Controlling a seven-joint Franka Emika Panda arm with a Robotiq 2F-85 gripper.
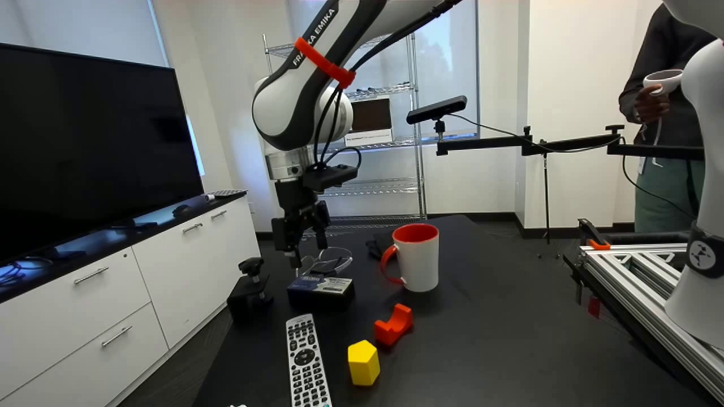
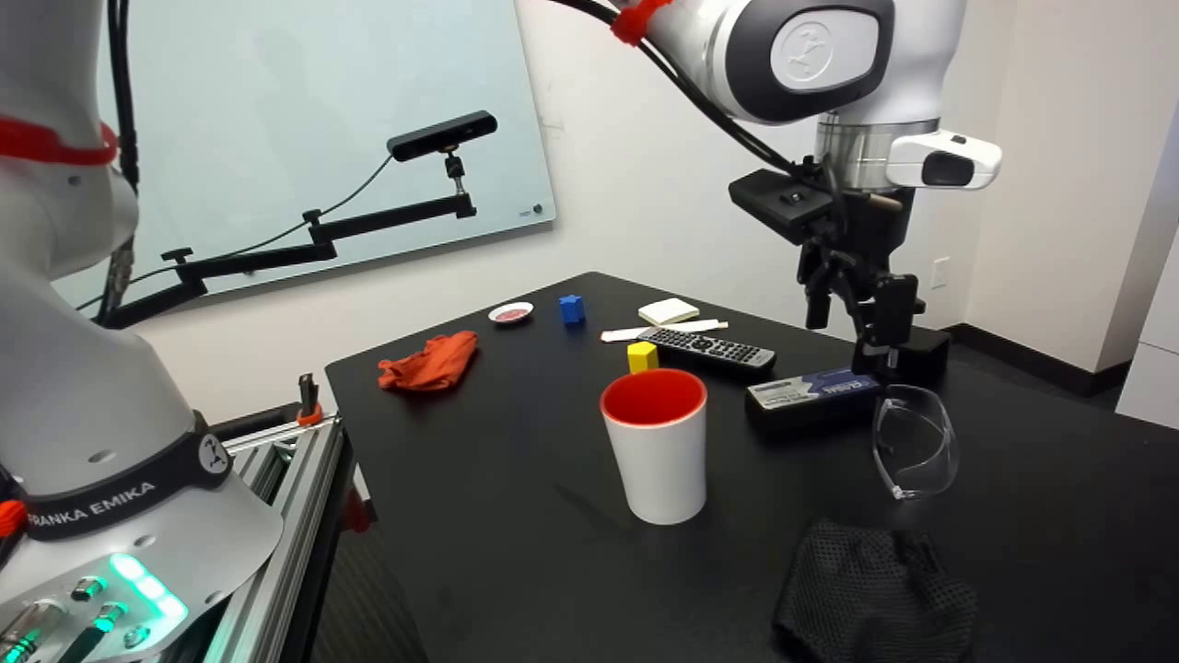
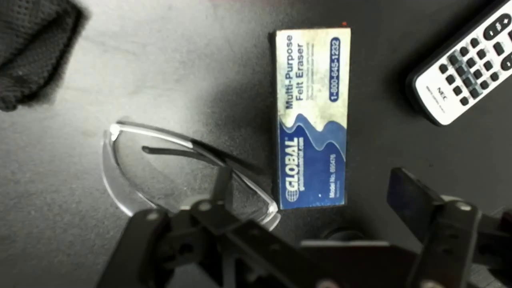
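My gripper is open and empty, hanging above the far end of the table. Below it lies a felt eraser with a blue and cream label, between the two spread fingers in the wrist view but lower than them. Clear safety glasses rest beside the eraser, one corner close to its blue end; a finger hides part of the lens. In exterior view 2, the gripper appears over the end of the eraser, with the glasses in front.
A white mug with a red inside stands near the eraser. Also on the table are a remote, a yellow block, an orange-red piece, a black clamp and a black mesh cloth. Table front right is clear.
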